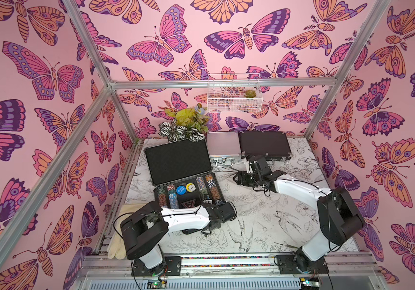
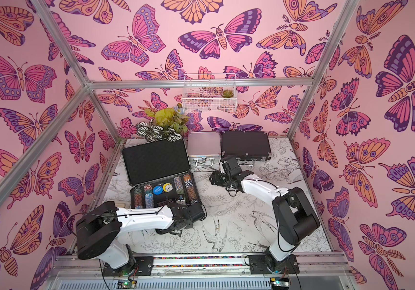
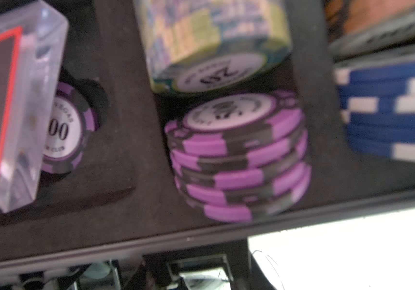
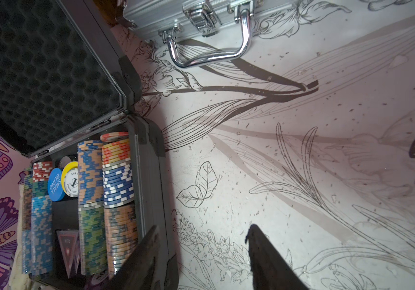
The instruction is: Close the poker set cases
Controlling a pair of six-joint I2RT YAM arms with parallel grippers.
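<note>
An open black case (image 1: pixel 188 178) stands at the left of the table, its foam-lined lid (image 1: pixel 177 162) raised and leaning back. Rows of poker chips (image 4: pixel 91 174) fill its tray. Behind it to the right lie a shut silver case (image 1: pixel 223 144) and a shut dark brown case (image 1: pixel 264 144). My left gripper (image 1: pixel 223 211) is over the open case's front right corner; its fingertips are hidden and its fingers cannot be made out. Purple chips (image 3: pixel 241 159) appear close up in the left wrist view. My right gripper is open and empty, right of the open case.
A leafy plant (image 1: pixel 185 123) stands behind the raised lid. A wire basket (image 1: pixel 234 99) hangs on the back wall. Pale cloth (image 1: pixel 118 236) lies at the left edge. The front and right of the white table (image 1: pixel 275 227), patterned with line drawings of flowers and birds, are free.
</note>
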